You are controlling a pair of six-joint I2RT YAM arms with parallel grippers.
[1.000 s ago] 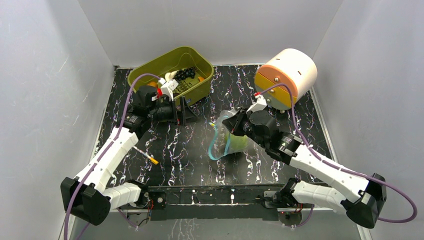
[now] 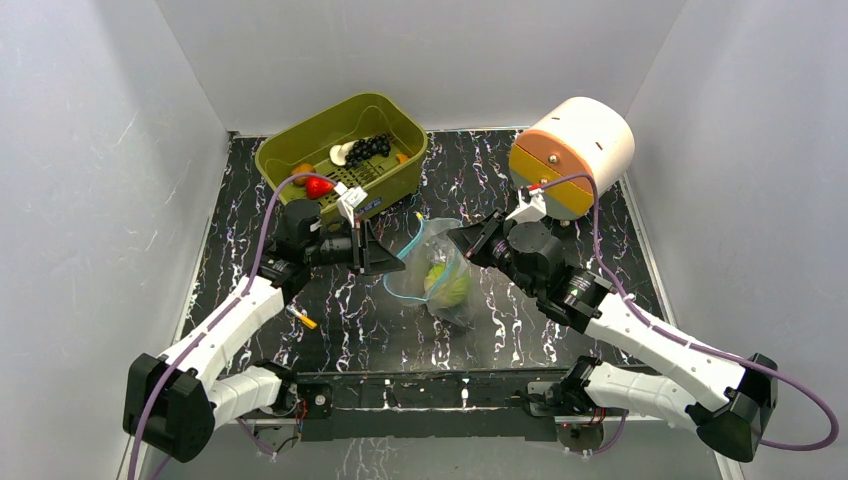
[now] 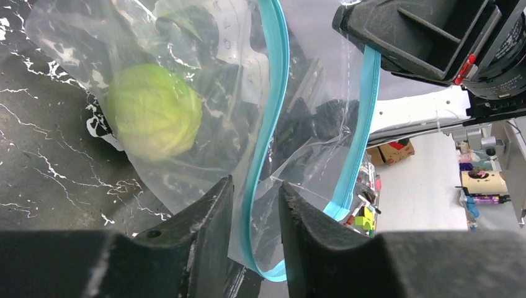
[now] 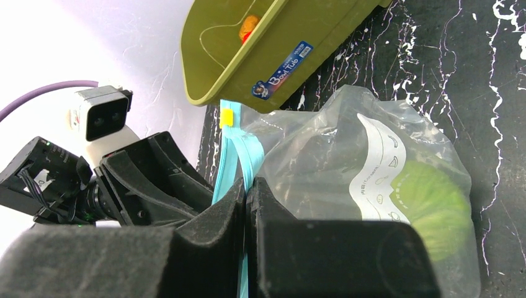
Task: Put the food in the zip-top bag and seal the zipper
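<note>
A clear zip top bag with a blue zipper and a green, cabbage-like item inside sits mid-table. My right gripper is shut on the bag's zipper edge, holding it up at its right side. My left gripper is at the bag's opposite side, part open, its fingertips either side of the blue zipper strip. In the right wrist view a yellow slider shows at the top of the zipper.
An olive tub with grapes, red and orange items stands at the back left. A cream and orange container stands back right. A marker lies front left. Grey walls enclose the sides and back.
My left gripper has moved down and right to the bag. The bag, held by my right gripper, has shifted left and turned, its opening now toward my left gripper.
</note>
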